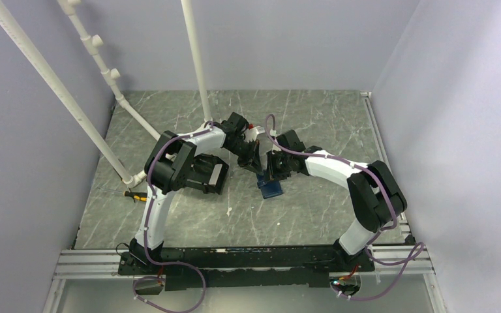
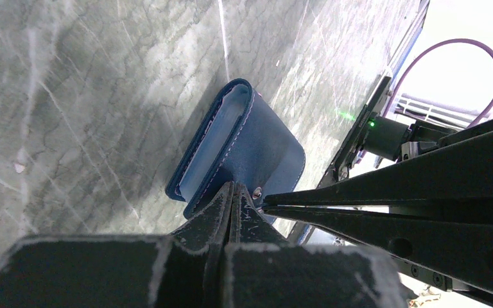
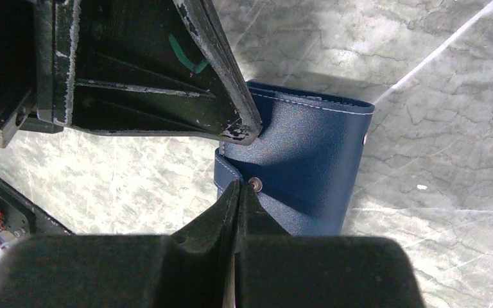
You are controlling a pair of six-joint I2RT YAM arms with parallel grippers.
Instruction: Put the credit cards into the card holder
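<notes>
The dark blue card holder [image 1: 271, 189] lies folded on the grey marbled table, below both grippers. Whitish inner sleeves [image 2: 215, 144] show along its open edge in the left wrist view. A metal snap [image 3: 255, 185] and a short strap [image 3: 227, 169] are on its outer face. My right gripper is shut, its tips at the strap's end beside the snap; nothing clearly shows between them. My left gripper is shut too, tips against the holder close to the snap. No separate credit card can be made out.
Left of the holder stands a black open box [image 1: 205, 173]. A screwdriver [image 1: 136, 195] with a yellow and black handle lies at the far left. White poles [image 1: 196, 52] rise at the back left. The table's front right is clear.
</notes>
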